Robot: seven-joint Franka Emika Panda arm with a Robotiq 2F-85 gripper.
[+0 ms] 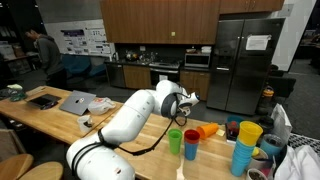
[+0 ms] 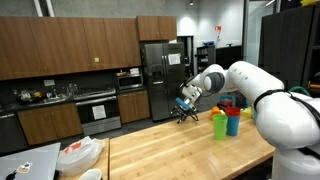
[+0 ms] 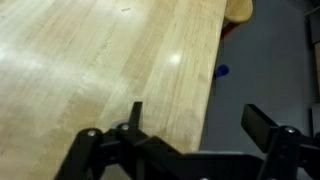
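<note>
My gripper is open, with bare tabletop and the table's edge showing between and beyond its fingers. In the first exterior view my arm reaches out over the wooden table (image 1: 152,134), its hand near the far side. A green cup (image 1: 175,140) and a red cup (image 1: 191,143) stand close together in front of the arm. From the other side, the green cup (image 2: 220,126) and the red cup (image 2: 233,120) appear near the arm's base. Nothing lies between the fingers.
Stacked blue and yellow cups (image 1: 246,147) crowd the right side, by an orange object (image 1: 207,130) and a white bag (image 1: 297,160). A laptop (image 1: 77,103) lies at the left. A round stool (image 3: 238,10) stands beyond the table edge. Mid-table is clear.
</note>
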